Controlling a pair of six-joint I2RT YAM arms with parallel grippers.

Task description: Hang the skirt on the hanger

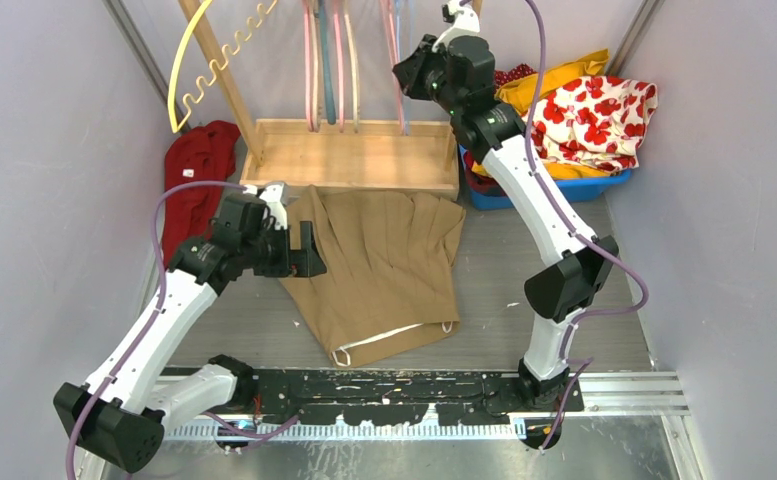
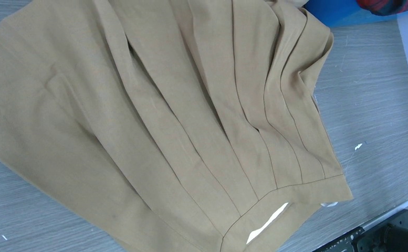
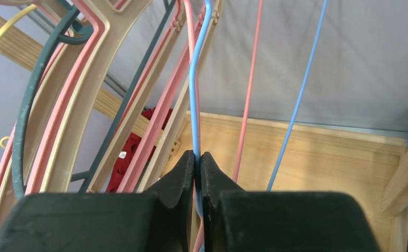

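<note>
Flat on the floor lies the brown skirt (image 1: 389, 260), its waistband with white loops toward my base. Pleats of the skirt (image 2: 191, 121) fill most of the left wrist view, where no fingers show. My left gripper (image 1: 299, 238) stands open over the skirt's left side, holding nothing. High at the rack, my right gripper is shut on the blue hanger (image 3: 195, 100). A pink hanger (image 3: 189, 26) runs close behind it; whether that one is also pinched, I cannot tell. From above, the right gripper (image 1: 402, 78) hides its own fingertips.
Several other hangers (image 1: 329, 70) hang to the left of my right gripper. A yellow hanger (image 1: 177, 75) is farther left. Below them is the wooden rack base (image 1: 354, 160). Red cloth (image 1: 199, 180) lies at left; a blue basket (image 1: 584, 190) of clothes stands at right.
</note>
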